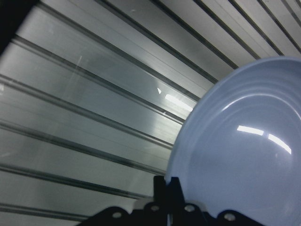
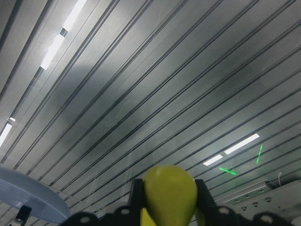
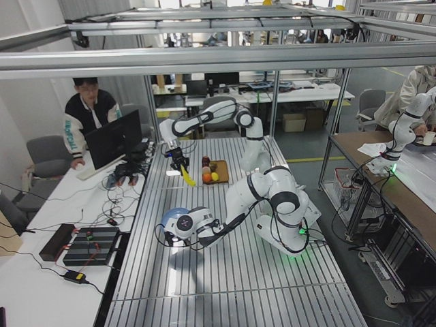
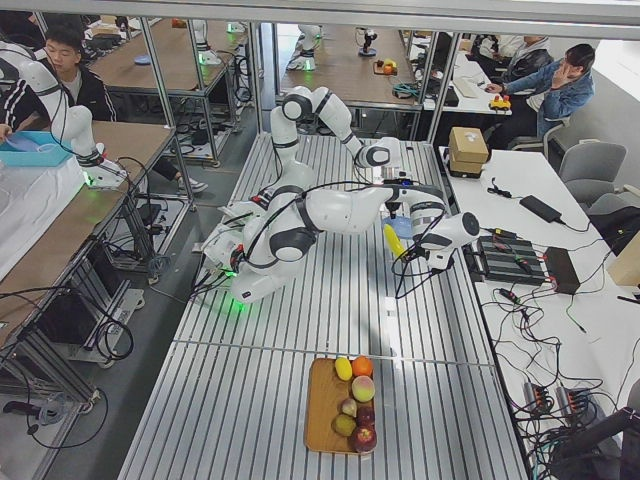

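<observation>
A blue plate (image 1: 240, 141) fills the right of the left wrist view; my left gripper is at its rim, fingers close together, apparently shut on it. From camera left the plate (image 3: 172, 216) is mostly behind that arm. My right gripper is shut on a yellow banana (image 2: 170, 190), which hangs above the table (image 3: 178, 293) in camera left view (image 3: 187, 177). A wooden tray (image 4: 320, 405) holds fruit, including an orange (image 4: 362, 366), a lemon (image 4: 343, 368) and several others.
Both arms stand on the slatted metal table. A white side table (image 3: 41, 286) with monitor, cables and power units runs along the left in the camera left view. The table's near part there is clear. People sit or stand outside the frame.
</observation>
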